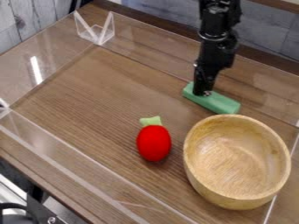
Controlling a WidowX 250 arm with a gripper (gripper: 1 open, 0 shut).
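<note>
My gripper is at the upper right, its tip over the left end of a flat green bar lying on the wooden table. It looks shut, with nothing visible held; the tip is small and partly hard to make out.
A wooden bowl fills the lower right. A red oval object with a pale green piece above it lies at lower middle. A clear wire-like holder stands at the upper left. The left of the table is clear.
</note>
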